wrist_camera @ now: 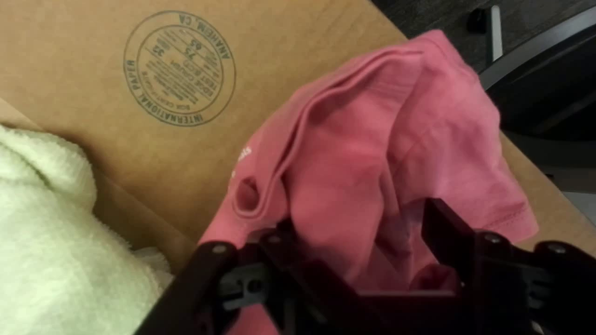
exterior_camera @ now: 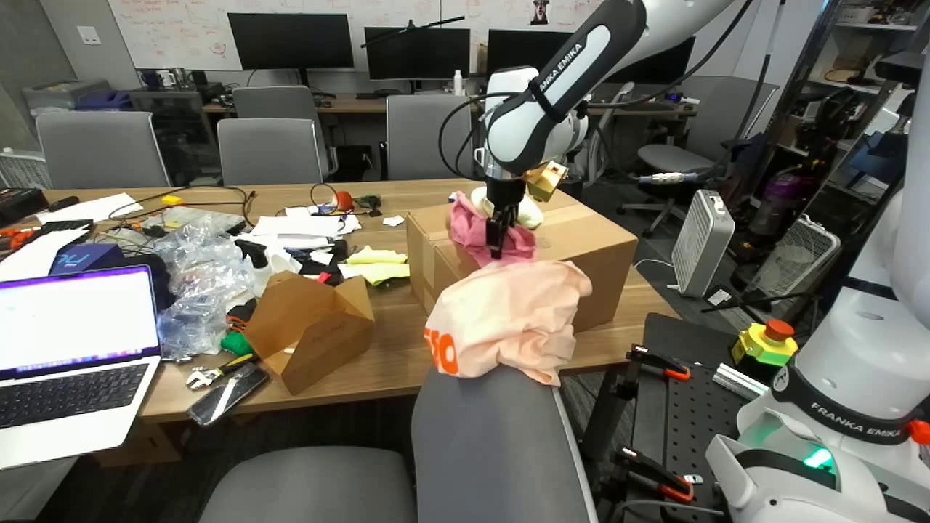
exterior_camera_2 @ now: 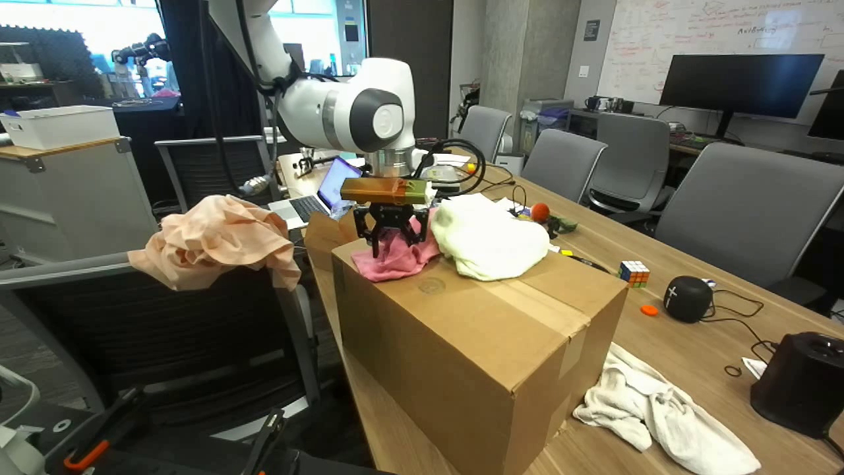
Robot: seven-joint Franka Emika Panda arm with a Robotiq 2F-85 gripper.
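A crumpled pink cloth [wrist_camera: 346,190] lies on top of the large cardboard box [exterior_camera_2: 443,348], close to its edge. My gripper [exterior_camera_2: 397,242] points down into this cloth. In the wrist view the two black fingers [wrist_camera: 447,231] stand apart, with pink folds showing between them; the left fingertip is partly sunk in the fabric. A pale yellow-white towel [exterior_camera_2: 494,237] is bunched on the box beside the pink cloth. Over the back of the near chair hangs a peach cloth [exterior_camera: 514,314] with orange lettering.
A white cloth [exterior_camera_2: 664,411] lies on the table beside the box, past which are a Rubik's cube [exterior_camera_2: 633,274] and a black speaker [exterior_camera_2: 688,298]. An open brown carton [exterior_camera: 314,327], a laptop [exterior_camera: 78,349] and clutter fill the table's other end. Much of the box top is bare.
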